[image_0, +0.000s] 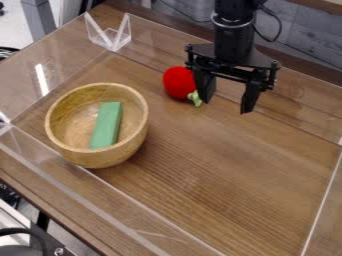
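Note:
My gripper (218, 82) hangs over the back middle of the wooden table (214, 190), its two black fingers spread and angled downward. Just left of it lies a round red object (181, 82) with a small green part, partly hidden behind the near finger. A wooden bowl (74, 135) on the left holds a green block (104, 135) lying inside it. Nothing is between the fingers.
A clear plastic piece (110, 32) stands at the upper left. A grey wall borders the table's back right. The front and right of the table are clear.

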